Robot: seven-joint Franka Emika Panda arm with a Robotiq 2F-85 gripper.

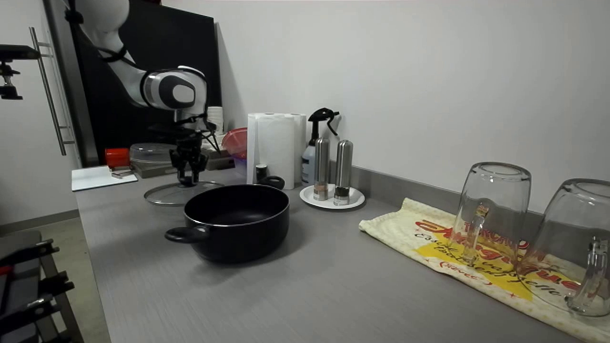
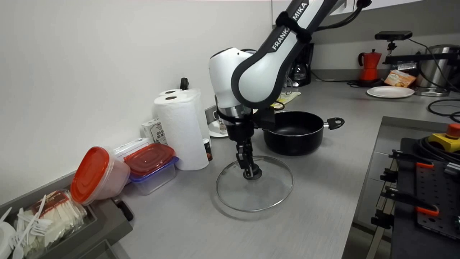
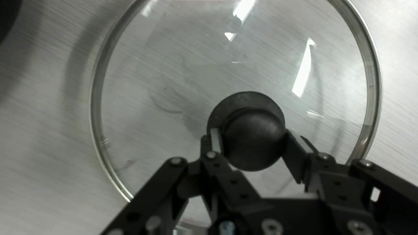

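My gripper is shut on the black knob of a round glass lid, one finger on either side of it. The lid has a metal rim and appears raised a little off the counter in exterior view 2, with a shadow beneath its near edge. Close by stands a black two-handled pot, uncovered and empty as far as its inside shows. From exterior view 1, the pot is nearer the camera than the lid and my gripper.
Paper towel rolls and lidded plastic boxes line the wall. A white plate carries two grinders behind the pot. Glass mugs stand upside down on a cloth. The counter's front middle is bare.
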